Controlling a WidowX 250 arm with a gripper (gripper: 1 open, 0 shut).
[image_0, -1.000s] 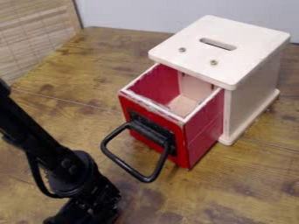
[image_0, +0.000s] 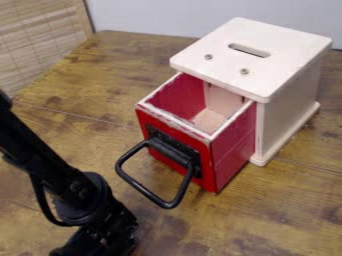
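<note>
A pale wooden box (image_0: 291, 112) with a slotted lid stands on the table, its red drawer (image_0: 230, 152) pulled out toward the front left and empty inside as far as visible. A black bar handle (image_0: 140, 184) hangs from the drawer's front. My black gripper (image_0: 104, 240) is low at the lower left, apart from and in front of the handle; its fingertips are hard to make out, and whether it is open or shut does not show.
The wooden table (image_0: 267, 215) is bare to the right and front of the box. A woven mat or screen (image_0: 34, 45) is at the back left, a white wall behind.
</note>
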